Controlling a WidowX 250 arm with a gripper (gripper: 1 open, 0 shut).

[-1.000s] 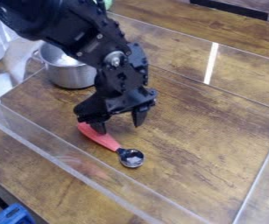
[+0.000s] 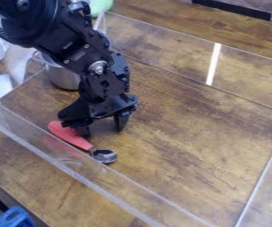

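A red-handled spoon with a metal head lies on the wooden surface, its red handle running up under my black gripper. The gripper is low over the handle's end, its fingertips apart, both on the far side of the handle; it does not hold the handle.
A steel pot stands behind the arm at upper left, with a white cloth beside it. Clear plastic edges run along the left and right. The wooden surface is open to the right. A blue object sits at bottom left.
The gripper has moved left and somewhat down in the view. The spoon has shifted left, its head now further from the middle.
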